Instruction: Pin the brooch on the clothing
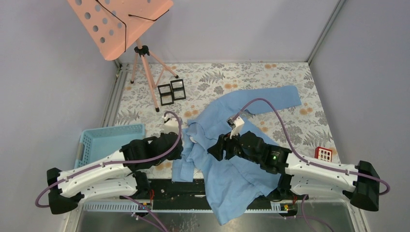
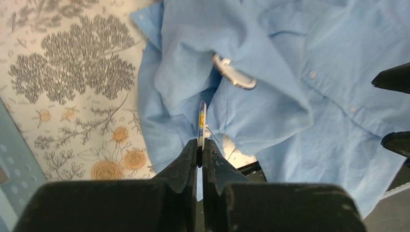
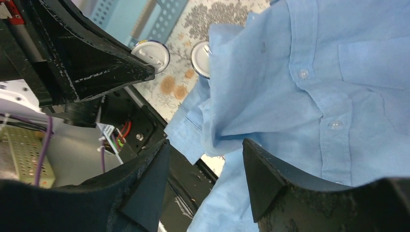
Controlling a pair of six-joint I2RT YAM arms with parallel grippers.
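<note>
A light blue shirt (image 1: pixel 237 164) lies rumpled across the table and hangs over its front edge. My left gripper is shut on a round brooch (image 2: pixel 202 118), which stands edge-on in the left wrist view. In the right wrist view, the held brooch (image 3: pixel 157 55) turns its white back with the pin towards the camera. A second round brooch sits at the shirt's folded edge; the left wrist view shows this second brooch (image 2: pixel 236 77) among folds, its fastening unclear. Over the shirt, my right gripper is open, nothing between its fingers.
A blue basket (image 1: pixel 111 130) stands at the left. Behind it are a pink stand (image 1: pixel 147 72) and black frames (image 1: pixel 172 92). A red-edged box (image 1: pixel 323 154) lies at the far right. Patterned table shows bare at the back.
</note>
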